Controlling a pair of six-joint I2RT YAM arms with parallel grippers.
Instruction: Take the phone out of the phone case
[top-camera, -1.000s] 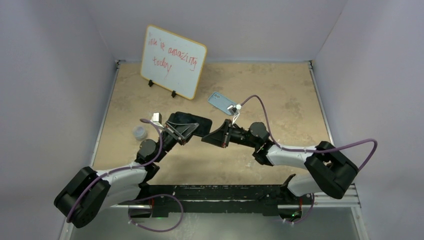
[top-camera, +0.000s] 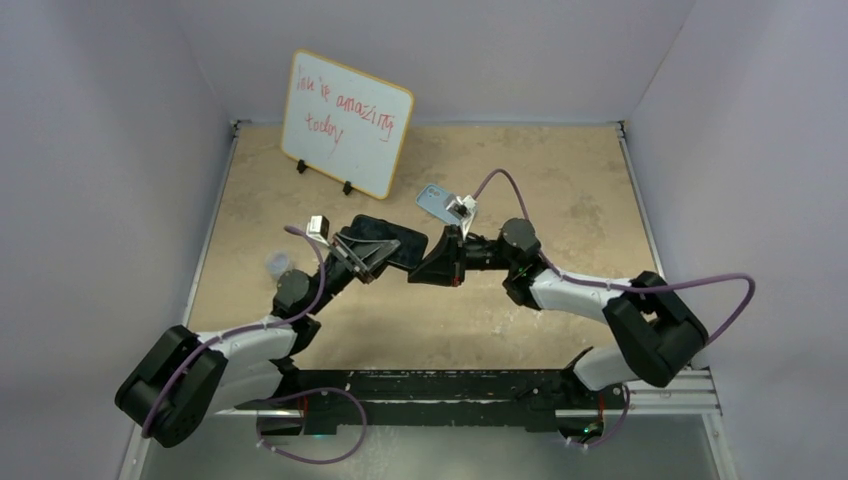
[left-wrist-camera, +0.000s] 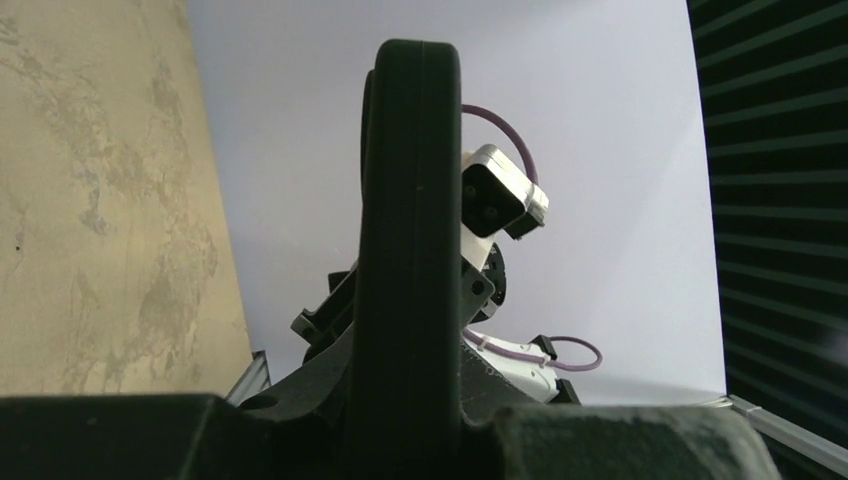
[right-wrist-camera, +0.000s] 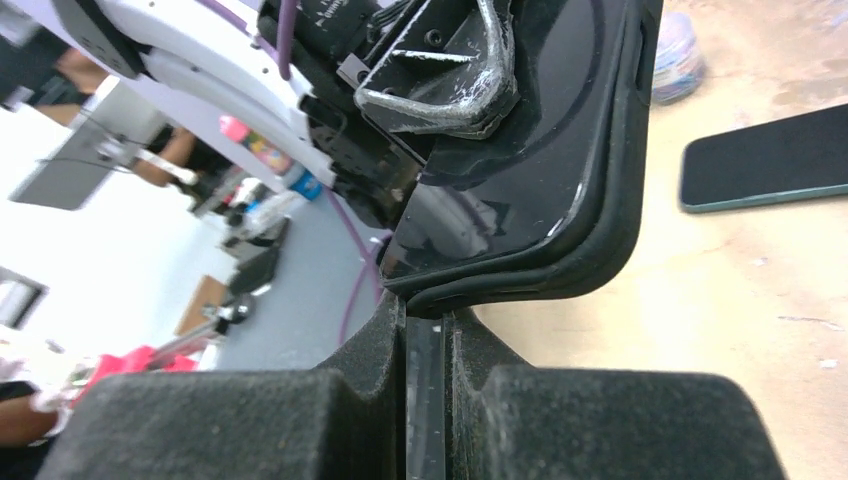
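A dark phone in a black case (top-camera: 400, 232) is held up between my grippers. My left gripper (top-camera: 382, 255) is shut on it, a finger across the glossy face in the right wrist view. That view shows the case's raised rim (right-wrist-camera: 590, 240) around the phone (right-wrist-camera: 510, 190). My right gripper is shut on the case's corner nearest it. In the left wrist view the case (left-wrist-camera: 408, 250) stands edge-on, hiding much of the right arm behind it.
A light blue phone (top-camera: 438, 200) lies on the table (top-camera: 560, 180) behind the grippers. A whiteboard (top-camera: 345, 120) stands at the back left, a small clear container (top-camera: 278, 265) at the left. The table's back right is clear.
Both grippers and the held phone have shifted slightly toward the back of the table and right; the right arm's wrist sits a little higher in the top view.
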